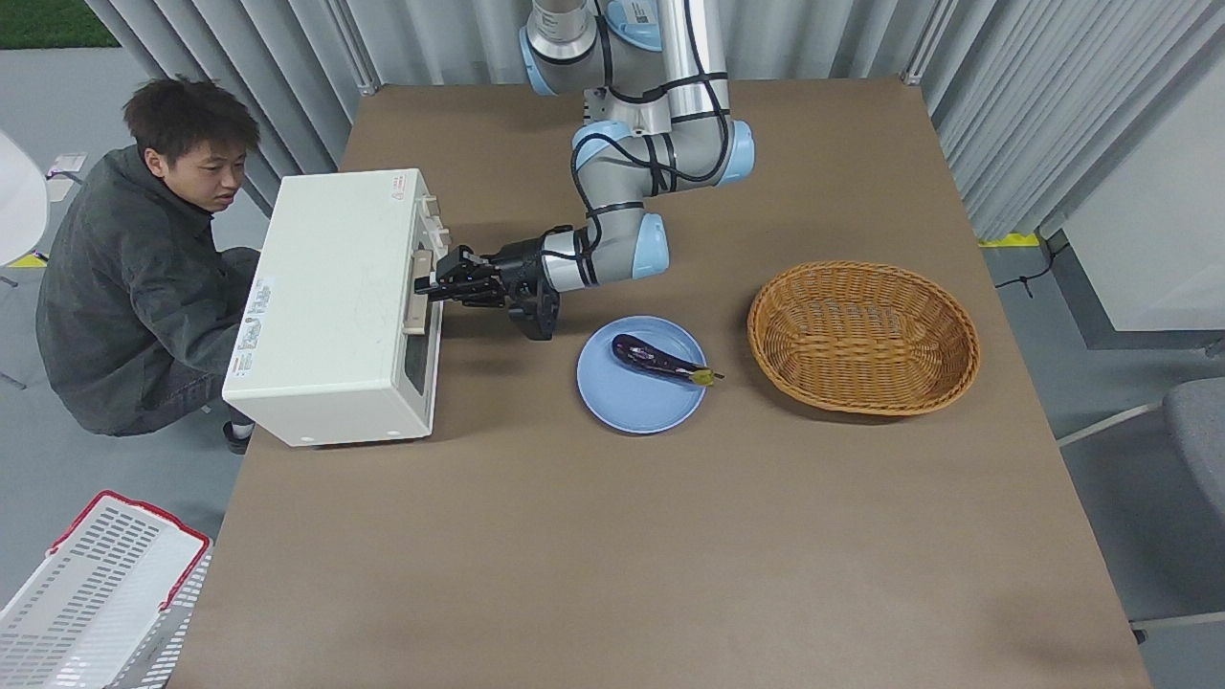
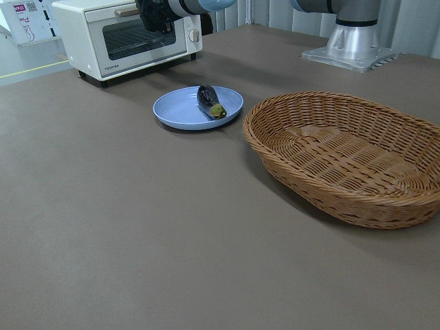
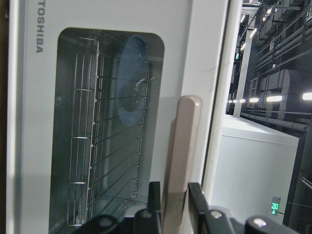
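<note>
A white Toshiba toaster oven [image 1: 322,299] stands at the table's left, its door [image 3: 39,107] closed. My gripper is at the door's wooden handle [image 3: 185,126], one finger on each side of it; whether they press on it is unclear. In the front view my gripper [image 1: 431,281] reaches the oven from the right. A blue plate [image 1: 609,390] holds a dark eggplant [image 1: 652,358].
A wicker basket [image 1: 861,339] sits right of the plate. A person [image 1: 138,287] crouches beside the oven off the table's left edge. The table's front half [image 1: 655,551] is clear.
</note>
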